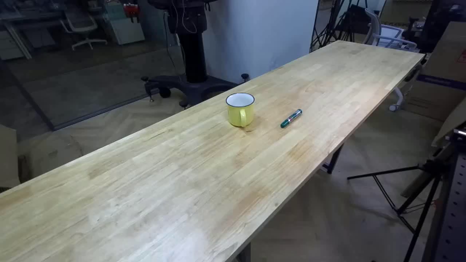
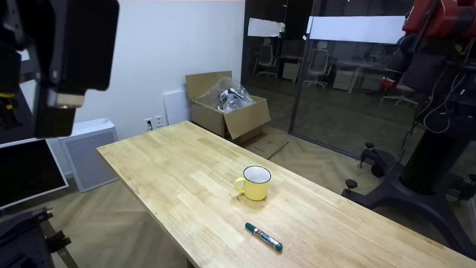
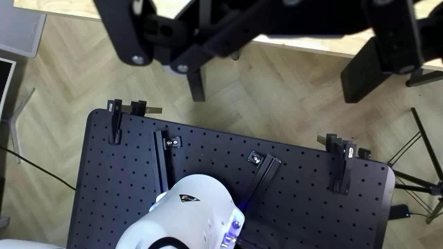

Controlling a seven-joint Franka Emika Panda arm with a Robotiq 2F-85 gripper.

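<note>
A yellow enamel mug [image 1: 236, 115] with a dark rim stands upright on the wooden table, its handle toward the near side in exterior view 1. Exterior view 2 shows the same mug [image 2: 256, 188] and, apart from it, a green marker [image 2: 263, 236] lying flat on the tabletop. The marker [image 1: 291, 118] is to the mug's right in exterior view 1. In the wrist view my gripper is open, its two fingers wide apart with only floor showing between them. Neither mug nor marker appears in that view.
The long table [image 1: 166, 174] is otherwise bare. Below my gripper, a black perforated base plate [image 3: 311, 195] carries the white arm base [image 3: 191, 203]. A tripod [image 1: 415, 196] stands beside the table, and a cardboard box [image 2: 209, 118] sits past its far end.
</note>
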